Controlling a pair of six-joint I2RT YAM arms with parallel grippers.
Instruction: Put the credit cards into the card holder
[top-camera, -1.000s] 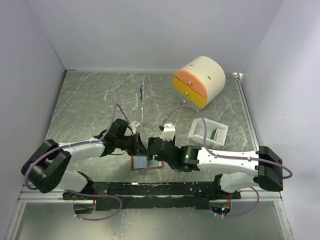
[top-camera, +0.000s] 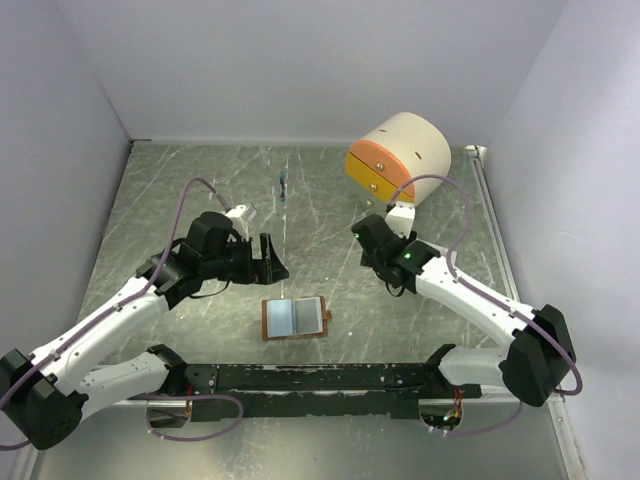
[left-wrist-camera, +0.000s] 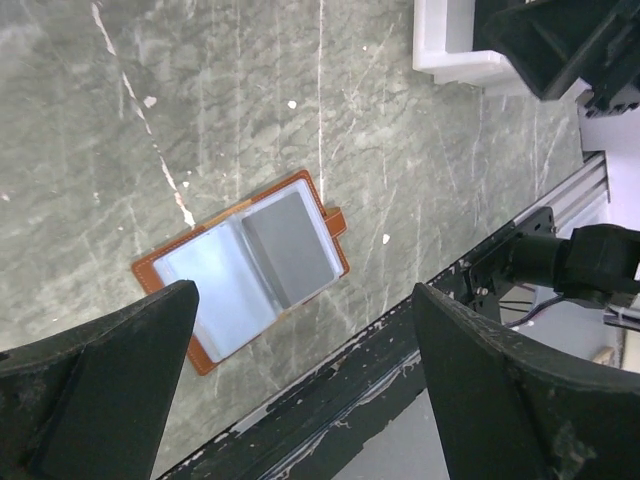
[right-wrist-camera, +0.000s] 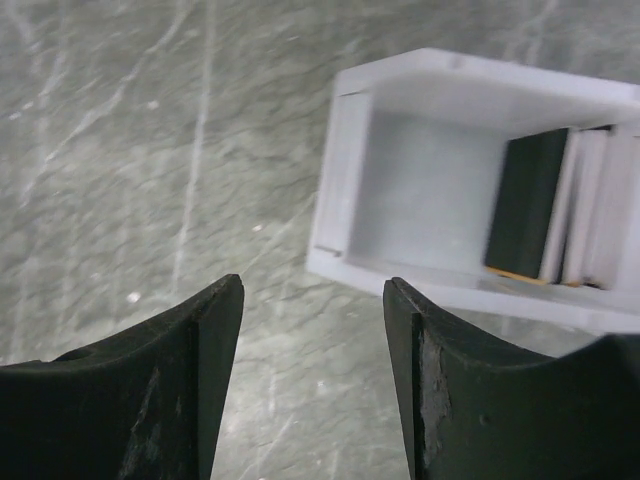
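The brown-edged card holder (top-camera: 295, 336) lies open and flat at the front of the table. In the left wrist view its two panels differ: pale blue (left-wrist-camera: 218, 285) and grey (left-wrist-camera: 290, 245); cannot tell whether a card is inside. My left gripper (top-camera: 277, 259) hovers behind the holder, fingers wide apart and empty. Over on the right, my right gripper stands beside the white tray (right-wrist-camera: 340, 180), fingers apart with only table between them. Inside the tray's far end, a dark green card (right-wrist-camera: 525, 200) leans beside pale cards (right-wrist-camera: 600, 210).
A cream cabinet (top-camera: 428, 145) with orange and yellow drawers stands at the back right. A small blue object (top-camera: 282, 184) lies at the back middle. My right arm covers most of the tray from above. Table space on the left is clear.
My right gripper has swung right from the holder toward the tray. The left arm has drawn back and its fingers have spread apart, leaving the holder uncovered.
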